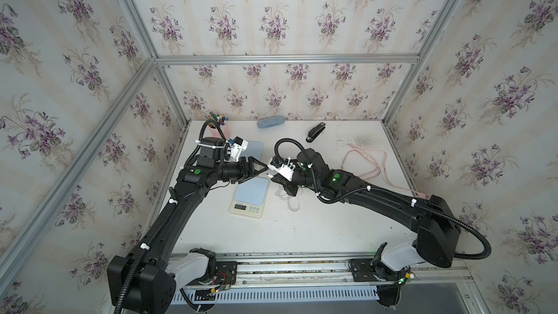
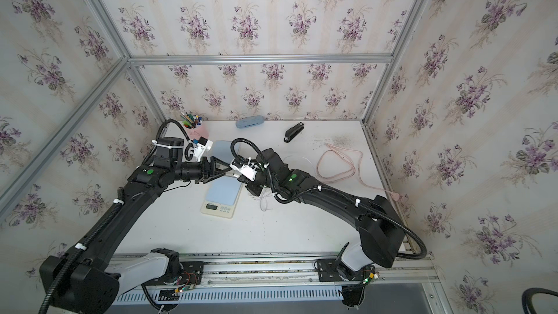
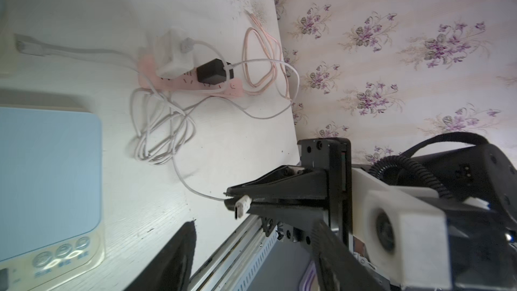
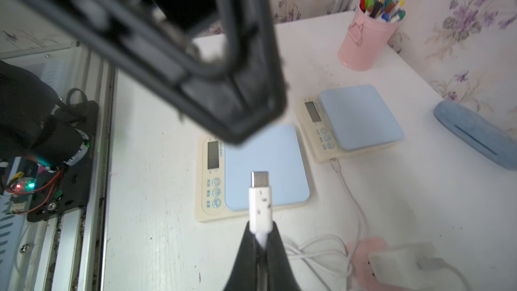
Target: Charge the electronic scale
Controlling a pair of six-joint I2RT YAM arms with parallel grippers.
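A white USB-C plug [image 4: 260, 204] stands upright with its metal tip free. My right gripper is shut on the cable just below it. In the left wrist view, the same plug [image 3: 242, 207] shows at the tips of my right gripper. My left gripper is open, its fingers [image 3: 175, 253] apart and empty. One of its fingers looms large across the upper part of the right wrist view. The front electronic scale [image 4: 212, 188], cream with a blue top, lies flat below both grippers. Its charging port cannot be made out.
A second scale [image 4: 350, 118] lies behind, with a cable end [image 4: 335, 164] at its edge. The pink power strip [image 3: 231, 89] holds white and black adapters beside coiled cable [image 3: 161, 134]. A pen cup [image 4: 363, 40], blue case [image 2: 250, 121] and stapler [image 2: 293, 132] stand at the back.
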